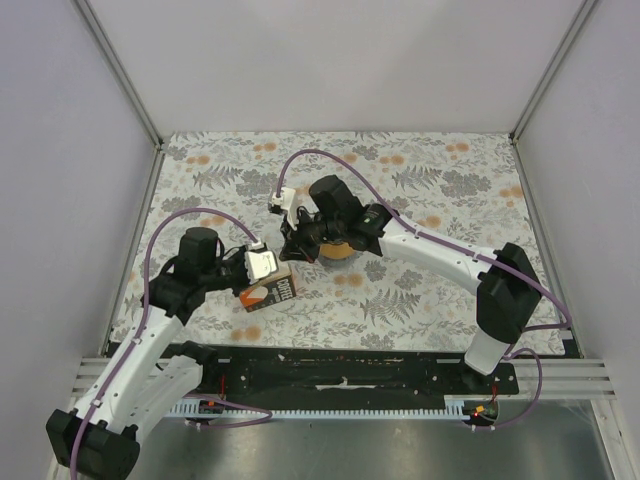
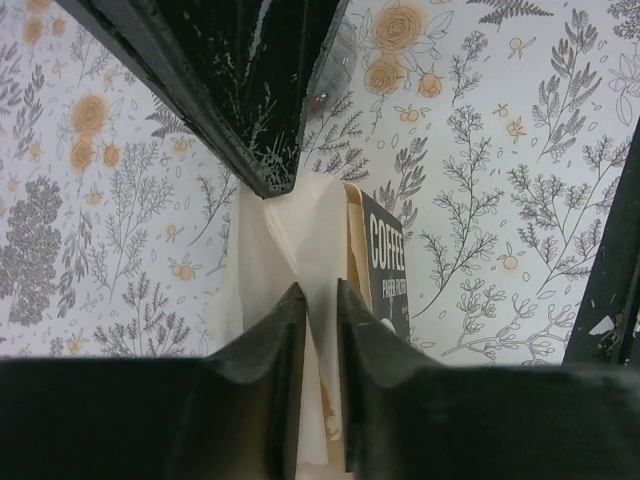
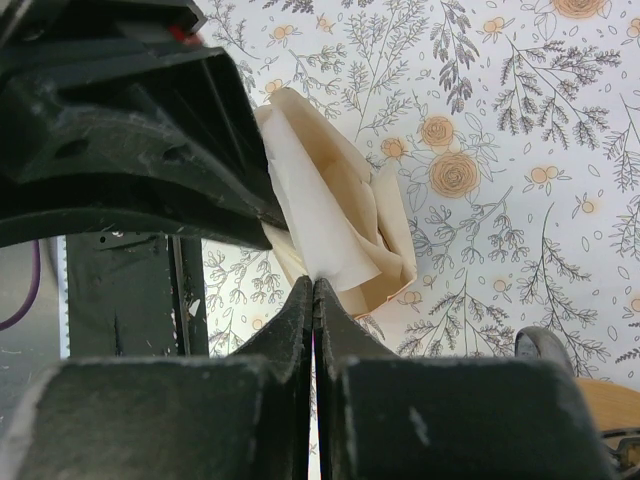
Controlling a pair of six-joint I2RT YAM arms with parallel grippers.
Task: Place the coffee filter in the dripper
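The coffee filter box (image 1: 268,292), lettered COFFEE (image 2: 385,245), lies front-left of centre with cream paper filters (image 2: 312,230) standing out of it. My left gripper (image 1: 250,280) is at the box, its black fingers against the filter paper, part open; whether paper is between them is unclear. My right gripper is shut at the filters' edge, the white paper (image 3: 320,220) reaching to its fingertips; whether it pinches that paper is hard to tell.
A wooden stand (image 1: 338,250), probably the dripper's, is partly hidden under the right arm, with a grey piece (image 3: 542,345) beside it. The back and right of the patterned mat are clear.
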